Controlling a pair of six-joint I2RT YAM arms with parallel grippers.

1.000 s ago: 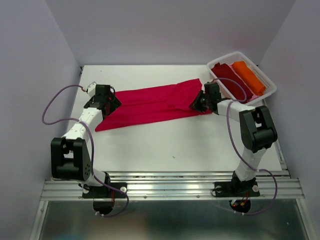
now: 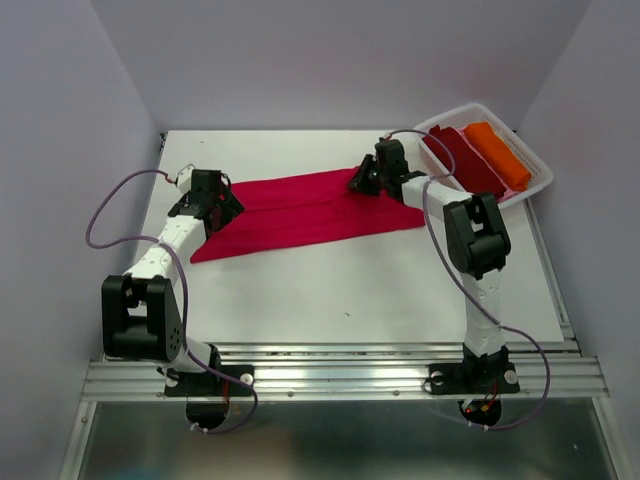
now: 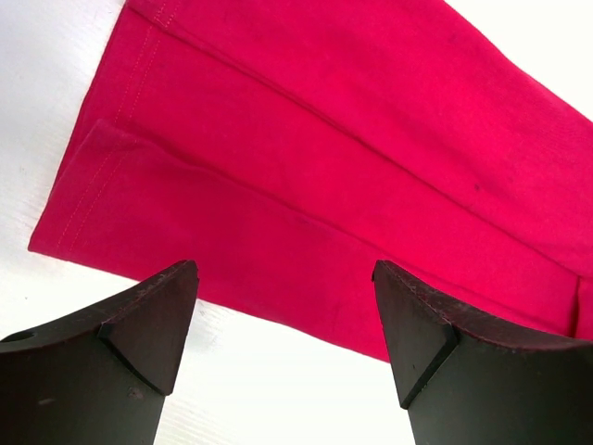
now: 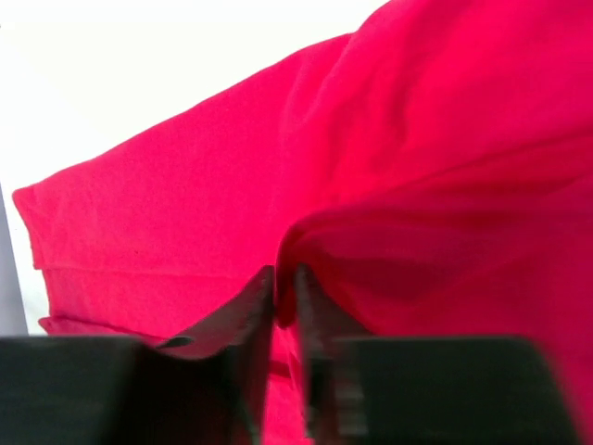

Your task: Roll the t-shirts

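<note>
A red t-shirt (image 2: 290, 225) lies folded into a long strip across the table, with its left end showing flat layers in the left wrist view. Over that end hovers my left gripper (image 2: 230, 204), open, with bare space between its fingers. On the strip's right part, my right gripper (image 2: 364, 183) is down at the cloth. In the right wrist view its blurred fingertips (image 4: 307, 292) stand close together on either side of a raised fold. Whether they clasp it, I cannot tell. The gripper hides part of the cloth.
A white basket (image 2: 537, 183) at the back right holds a dark red cloth (image 2: 462, 165), an orange cloth (image 2: 497, 152) and a pink cloth. The right arm passes close to its near side. White table (image 2: 340, 300) lies bare in front of the shirt.
My right gripper has moved left and back from the shirt's right end. The cloth's back right corner is less visible behind the arm. The left arm has stayed still.
</note>
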